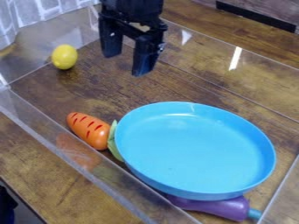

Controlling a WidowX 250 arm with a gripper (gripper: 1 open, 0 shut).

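Note:
The black gripper (125, 52) hangs open over the back of the wooden board, its two fingers apart with nothing seen between them. A yellow lemon (65, 56) lies to its left. An orange carrot (89, 129) with dark stripes lies at the lower left, beside a large blue oval plate (194, 144). A purple eggplant (212, 206) is partly under or behind the plate's front edge.
Clear plastic walls border the board on the left, back and front. Bare wood (216, 79) is free at the back right and in the middle, above the plate.

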